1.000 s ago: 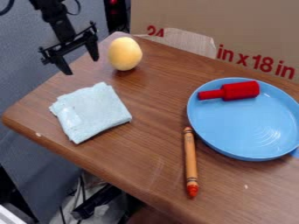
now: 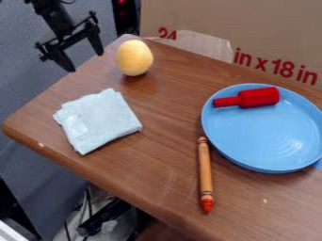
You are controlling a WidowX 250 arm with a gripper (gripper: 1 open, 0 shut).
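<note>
My black gripper (image 2: 71, 56) is at the upper left, over the table's far left edge, open, with nothing seen between its fingers. To its right a yellow rounded object (image 2: 135, 57) stands near the back of the table. A folded pale cloth (image 2: 97, 120) lies at the left. A blue plate (image 2: 262, 141) at the right holds a red cylindrical object (image 2: 254, 97). An orange crayon (image 2: 205, 176) lies left of the plate.
A large cardboard box (image 2: 233, 28) stands along the back. The middle of the wooden table (image 2: 164, 132) is clear.
My gripper has moved leftward, away from the yellow object. The objects on the table have not moved.
</note>
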